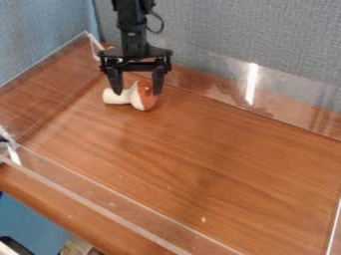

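Observation:
My black gripper is near the back left of the wooden surface, fingers spread apart and pointing down. Just beneath it lies a white object with an orange part, partly hidden by the gripper. Whether the fingers touch it is unclear.
The wooden tray floor is bare across the middle and right. Clear low walls edge it, with grey textured panels behind and at the left.

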